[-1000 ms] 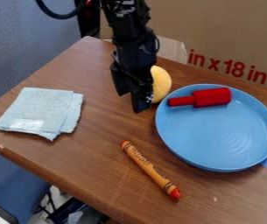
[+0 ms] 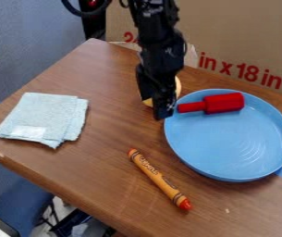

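My black gripper [image 2: 157, 104] hangs point-down at the back of the table, just left of the blue plate [image 2: 228, 145]. A yellow object [image 2: 177, 88] is mostly hidden behind it; whether the fingers hold it cannot be told. A red roller-like item [image 2: 222, 103] lies on the plate's back part, its handle toward the gripper. An orange crayon [image 2: 158, 177] with red tip lies in front. A folded pale blue cloth [image 2: 44, 118] lies at the left.
A cardboard box [image 2: 244, 37] stands behind the table. The wooden table [image 2: 93, 176] is bare between cloth and crayon. Its left edge drops off beside the cloth.
My gripper has moved right, toward the plate, and now covers most of the yellow object. The other things lie as before.
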